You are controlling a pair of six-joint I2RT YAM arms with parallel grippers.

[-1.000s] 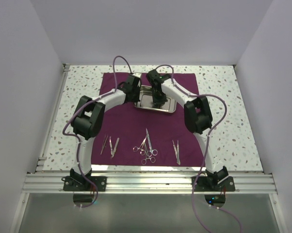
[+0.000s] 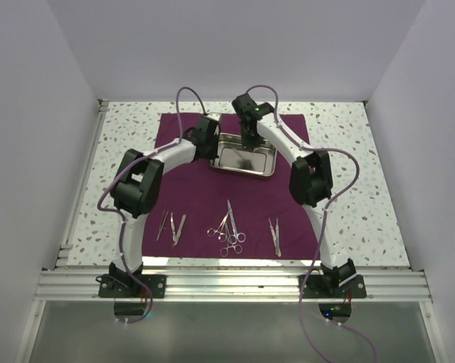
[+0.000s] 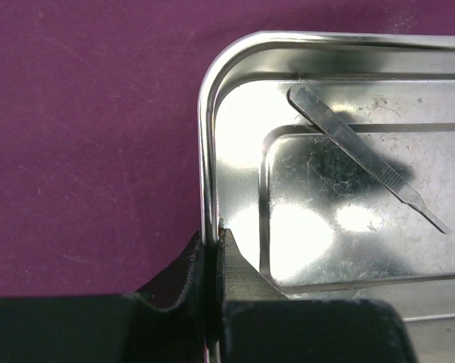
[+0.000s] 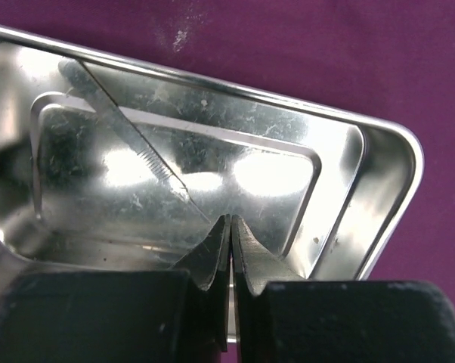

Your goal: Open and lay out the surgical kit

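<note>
The steel tray [image 2: 265,169] rests on the purple cloth. My left gripper is shut on the tray's left rim, one finger inside and one outside. A flat metal scalpel handle lies slantwise on the tray floor, its thin end toward the middle; the right wrist view shows the same handle [image 4: 116,119]. Over the tray hovers my right gripper. Its fingertips are close together beside the handle's thin end, with nothing visible between them; whether they are fully shut is unclear.
On the front of the cloth [image 2: 197,185] lie several slim instruments at the left [image 2: 173,227], a cluster of ring-handled instruments [image 2: 228,231] in the middle and a pair of slim tools [image 2: 276,237] at the right. Bare cloth separates them from the tray.
My right gripper shifted slightly toward the back of the tray, uncovering the handle in the top view. The left arm, the tray and the laid-out instruments have stayed put.
</note>
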